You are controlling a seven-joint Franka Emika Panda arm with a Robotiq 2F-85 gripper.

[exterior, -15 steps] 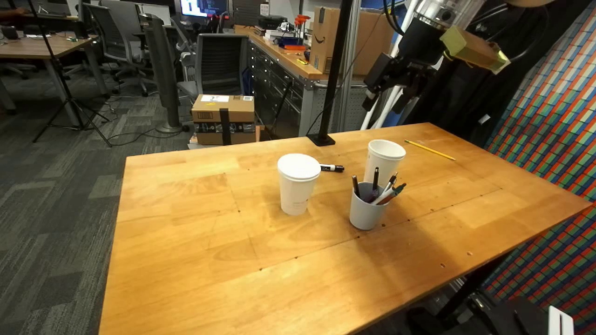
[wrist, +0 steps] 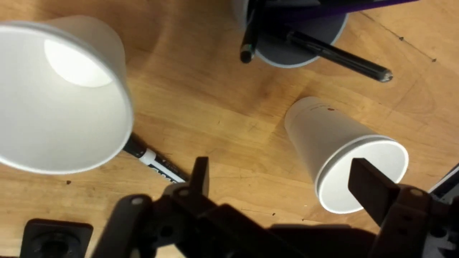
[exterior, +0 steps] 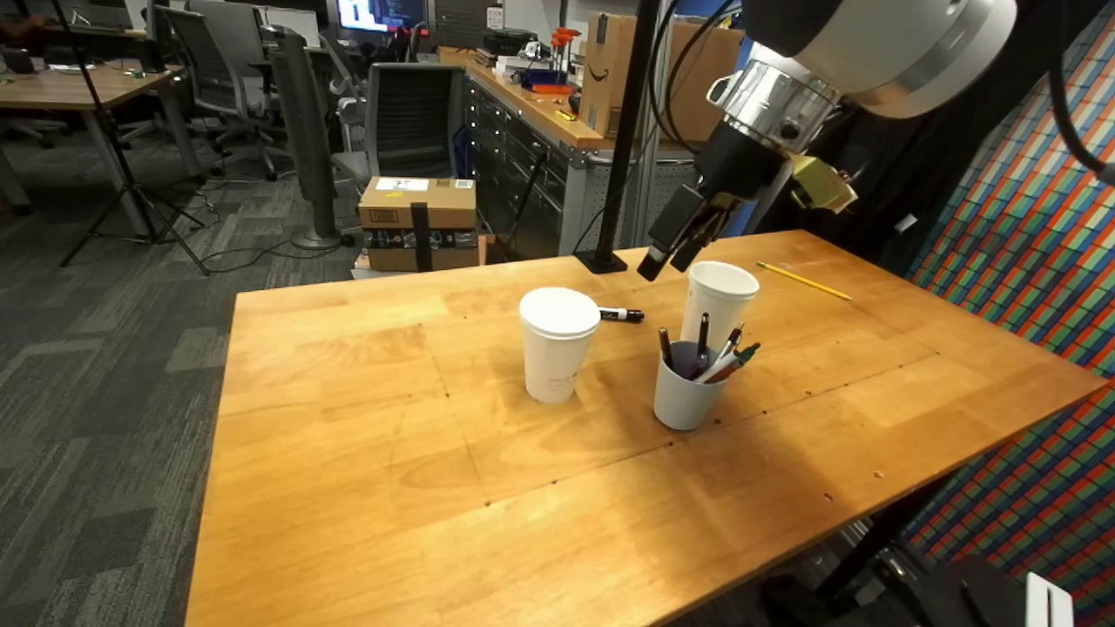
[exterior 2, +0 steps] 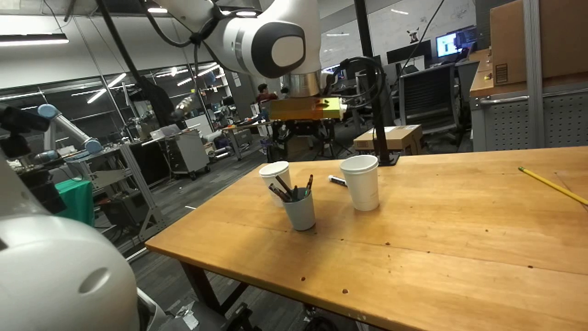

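Observation:
In the wrist view my gripper is open, its two black fingers (wrist: 200,176) wide apart with only table and cup seen beyond. Below it stand two white paper cups: one (wrist: 331,137) appears behind the right finger, and another (wrist: 92,47) fills the left side. A black-and-white marker (wrist: 157,163) lies on the table between the cups. The small grey cup (exterior: 685,402) holds several pens (exterior: 703,340) and stands in front of the right-hand cup (exterior: 721,287) in exterior view 1. There, the gripper (exterior: 669,256) hangs above the tabletop, touching nothing.
A yellow pencil (exterior: 805,280) lies toward the table's far right. A black post (exterior: 614,157) rises at the back edge. The wooden table (exterior: 397,491) is clear at the front and left. Beyond it, a cardboard box (exterior: 418,219) sits lower down.
My arm has come down and left in exterior view 1, from the back right toward the cups, and the wrist has turned. Cups, pens, marker and pencil stay where they were.

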